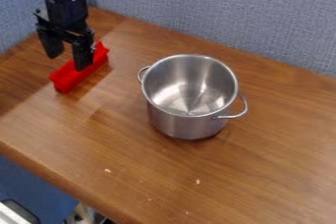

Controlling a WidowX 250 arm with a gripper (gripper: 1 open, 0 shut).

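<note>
My gripper [67, 45] hangs at the upper left, open, its two dark fingers pointing down just over a red bar-shaped block [73, 74] on the wooden table [171, 179]. The fingers appear to straddle the upper part of the block or hover above it; whether they touch it, I cannot tell. A large steel pot [191, 100] with two side handles stands right of the block, apart from it.
The right and front of the table are clear. Padded grey-blue walls border the back and left, with a blue surface below the table's left front edge.
</note>
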